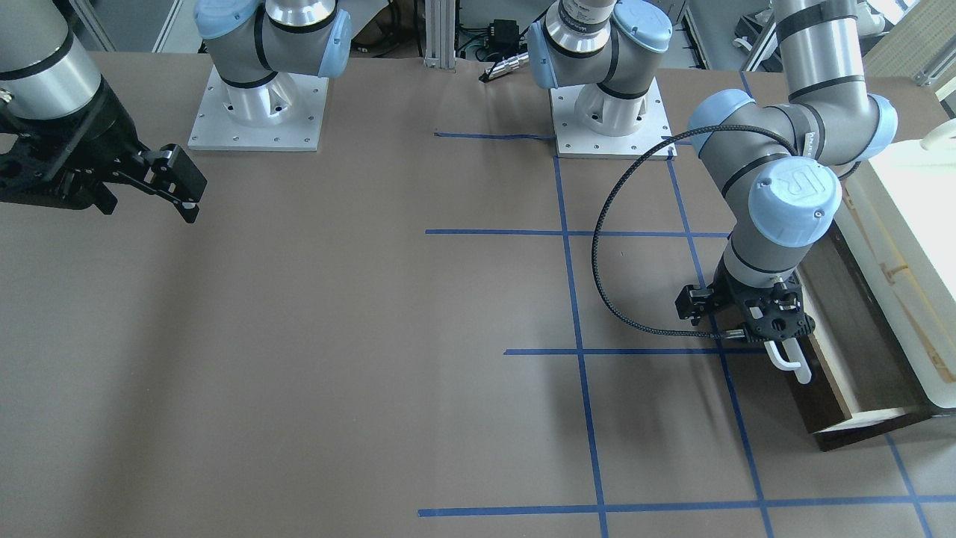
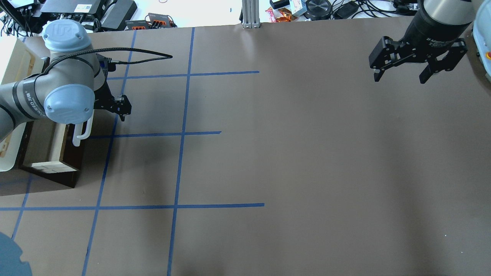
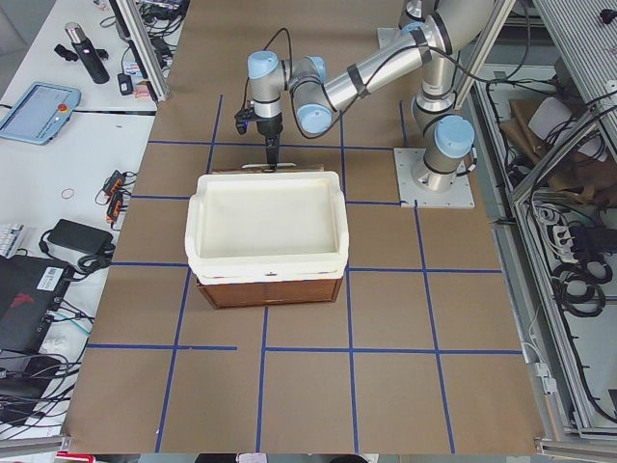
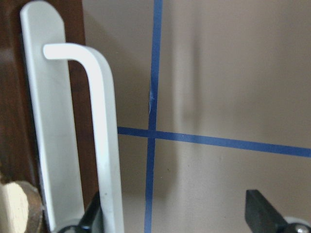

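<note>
A wooden drawer box (image 1: pixel 833 430) with a white top (image 3: pixel 267 231) stands at the right in the front view. A white handle (image 4: pixel 104 126) on its dark front fills the left of the left wrist view. My gripper (image 1: pixel 730 314) is at that handle, one finger (image 4: pixel 92 218) behind the bar, the other (image 4: pixel 260 213) far to the right over bare table, so the fingers stand open. The drawer is partly out from under the white top, and its pale inner floor shows in the front and top views.
Another black gripper (image 1: pixel 134 179) hangs at the left in the front view. More arm bases (image 1: pixel 609 134) stand at the back. The middle of the taped table (image 2: pixel 299 138) is clear.
</note>
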